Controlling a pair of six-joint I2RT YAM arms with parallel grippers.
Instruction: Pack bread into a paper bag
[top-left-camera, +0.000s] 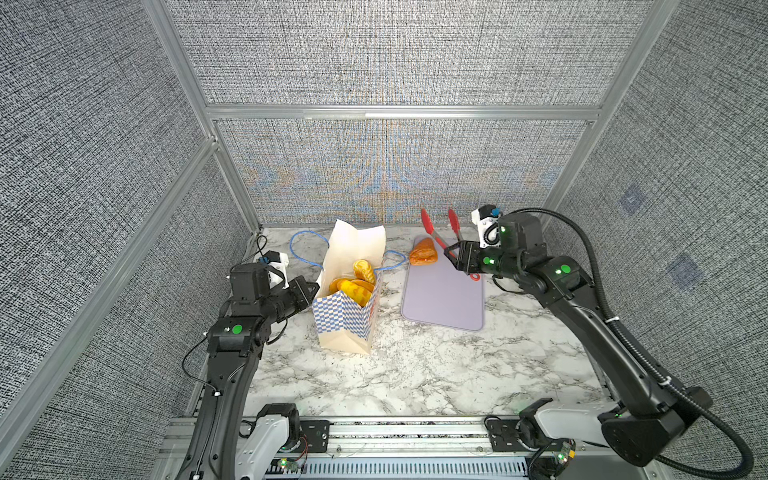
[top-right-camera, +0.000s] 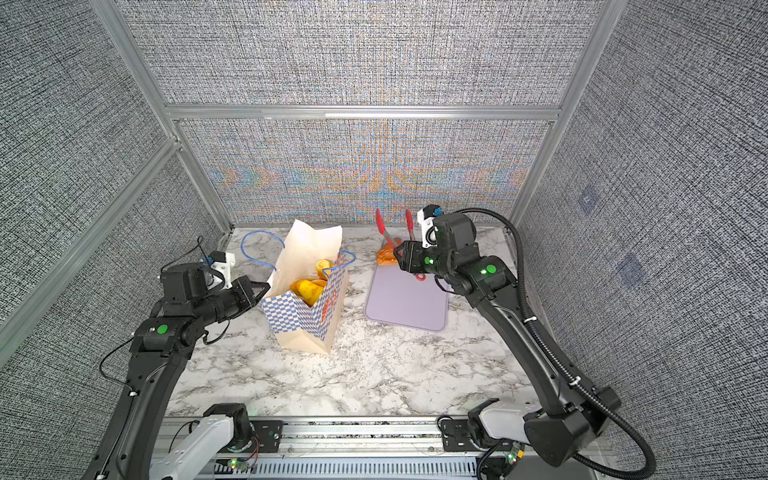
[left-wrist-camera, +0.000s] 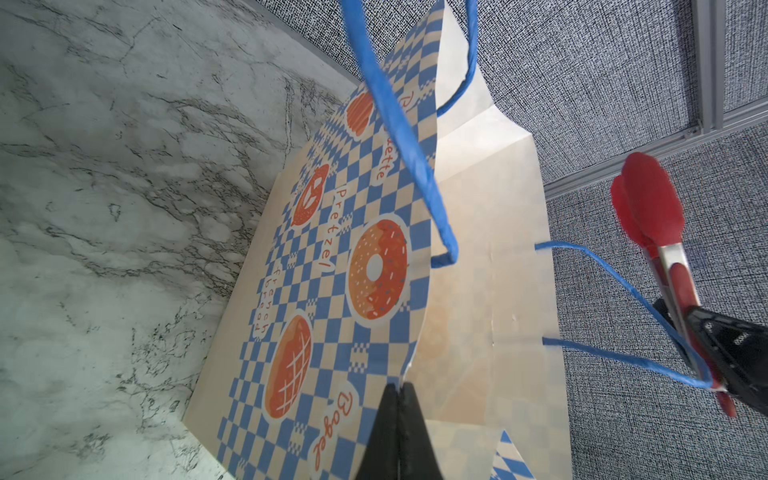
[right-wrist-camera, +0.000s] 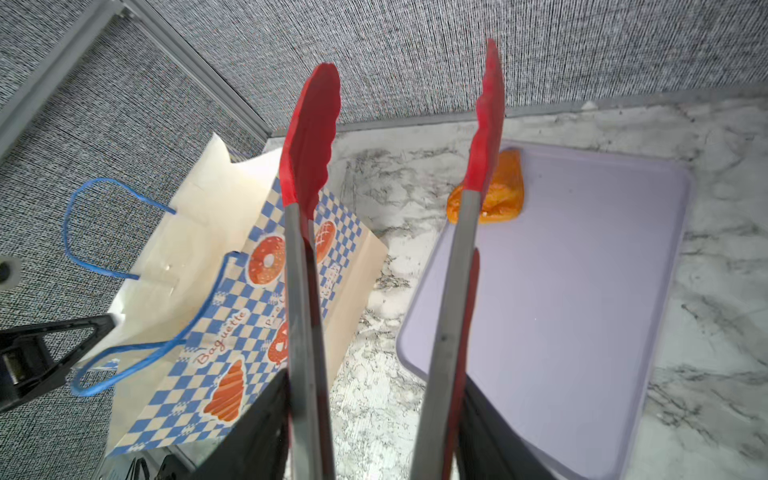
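The paper bag (top-left-camera: 344, 339) with blue checks stands upright on the table, its mouth open, with yellow bread (top-left-camera: 353, 289) inside. My left gripper is shut on the thin rim of the bag's side wall. Red-tipped tongs (right-wrist-camera: 301, 296) are held in my right gripper (top-left-camera: 453, 254); their two arms are spread apart. One brown bread piece (right-wrist-camera: 504, 190) lies at the far left corner of the lilac tray (right-wrist-camera: 552, 312). In the right wrist view it shows partly behind one tong arm, and the tong tips stick up toward the back wall.
Blue cord handles (top-left-camera: 309, 233) loop out from the bag's sides. Apart from that one bread piece, the tray is bare. Marble table (top-left-camera: 432, 368) is free in front of the bag and tray.
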